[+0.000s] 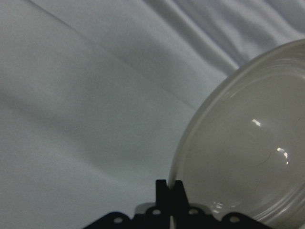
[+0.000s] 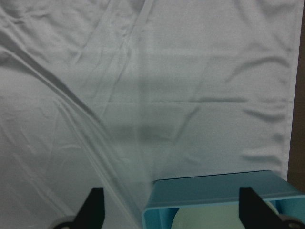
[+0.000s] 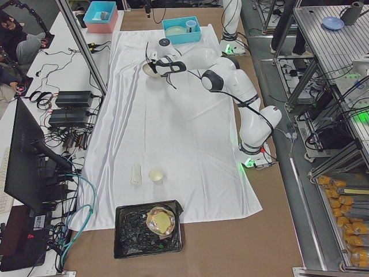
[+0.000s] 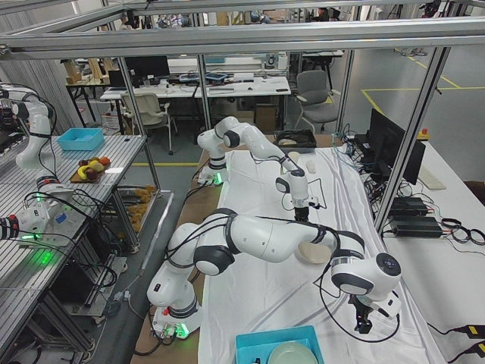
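A cream plate [image 1: 243, 143] is held above the white cloth near the far end in the left camera view. My left gripper is shut on its rim; the rim runs between the fingertips. The plate [image 4: 311, 254] is partly behind my arm in the right camera view. My right gripper stands open above a blue bin [image 2: 209, 183], which holds a pale green plate [image 2: 205, 219]; nothing shows between its fingers.
A small cream cup [image 3: 156, 176] and a pale slim item [image 3: 136, 174] stand toward the near end. A black tray [image 3: 132, 242] lies at the near edge. Most of the cloth [image 3: 179, 138] is clear.
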